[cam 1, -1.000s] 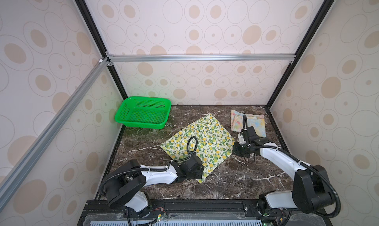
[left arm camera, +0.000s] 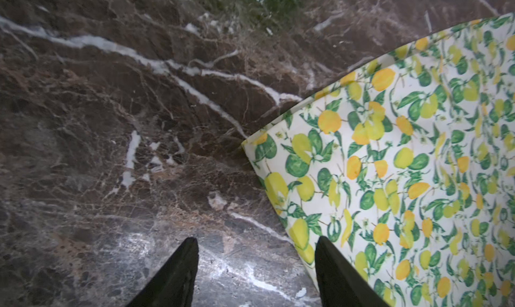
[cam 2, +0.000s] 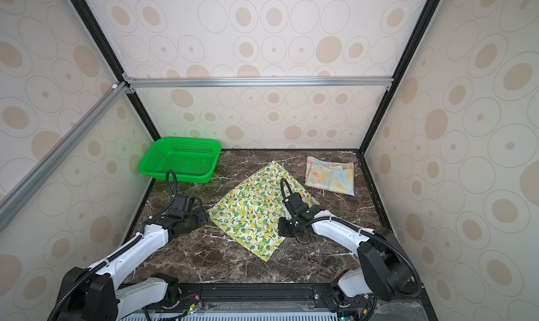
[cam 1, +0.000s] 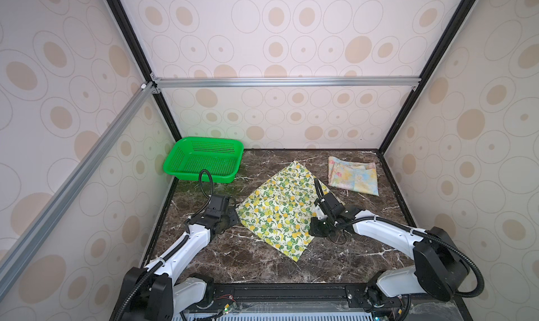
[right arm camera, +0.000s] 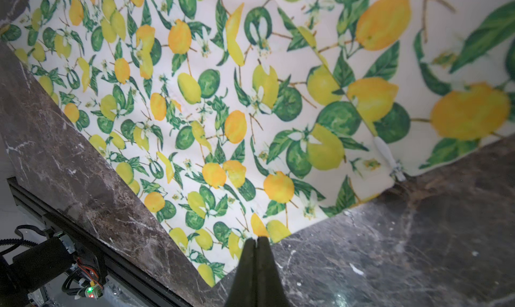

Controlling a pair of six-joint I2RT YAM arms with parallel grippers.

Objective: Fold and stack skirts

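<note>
A lemon-print skirt (cam 1: 278,208) lies spread on the marble table, turned so its corners point front, back and sideways. My left gripper stands partly open near its left corner, the cloth's edge running close to one finger (left arm camera: 340,274); nothing is between the fingers. Over the skirt's front right edge is my right gripper, its fingertips together and no cloth seen between them. In the right wrist view the skirt (right arm camera: 214,140) shows a seam with a small white zip end. A pastel folded cloth (cam 1: 353,176) lies at the back right.
A green basket (cam 1: 235,164) stands at the back left, its inside looking empty. Bare table (cam 1: 241,259) shows in front of the skirt and on the right. Walls close in the sides and back.
My left gripper has moved from the skirt's front part back and left to its left corner. The right gripper went forward and left onto the skirt's edge. The skirt's left corner shifted slightly right.
</note>
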